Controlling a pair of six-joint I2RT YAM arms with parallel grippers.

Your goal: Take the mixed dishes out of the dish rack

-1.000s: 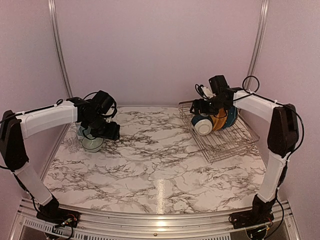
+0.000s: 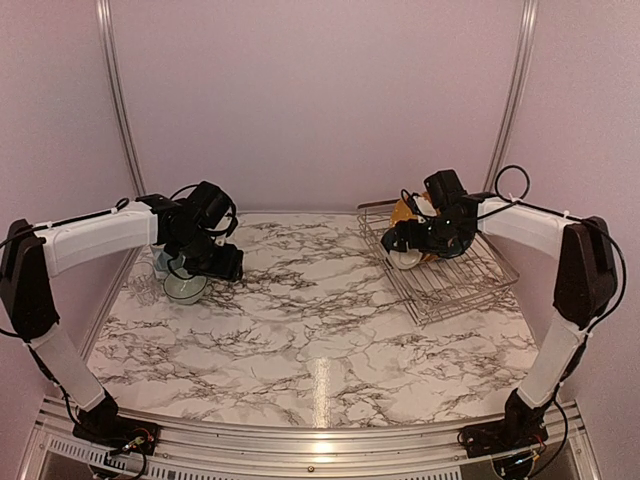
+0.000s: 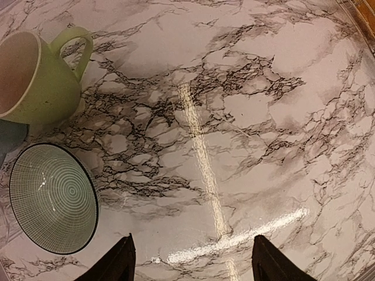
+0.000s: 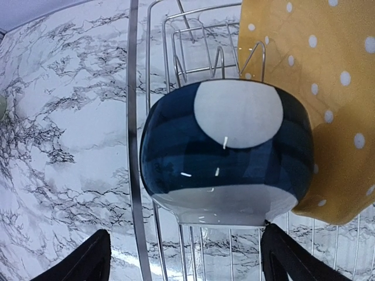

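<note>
In the dish rack [image 2: 440, 300] at the right stands a dark blue bowl [image 4: 234, 170] with white dots, tipped on its side. Beside it leans an orange plate with white dots [image 4: 328, 88]. My right gripper is open just in front of the bowl's white foot, its fingers apart on either side, nothing gripped. From above, the right gripper [image 2: 412, 238] hides part of the bowl. At the left, a dark-rimmed pale green bowl [image 3: 55, 199] and a pale green cup [image 3: 50, 82] rest on the table. My left gripper is open and empty, to the right of them.
A clear glass [image 2: 145, 288] stands at the table's left edge. The marbled table [image 2: 300, 340] is bare between the left dishes and the rack. The rack's wire rails [image 4: 135, 146] run along the bowl's left side.
My right gripper has come toward the front and slightly down over the bowl, covering more of it from above. The left arm has barely moved.
</note>
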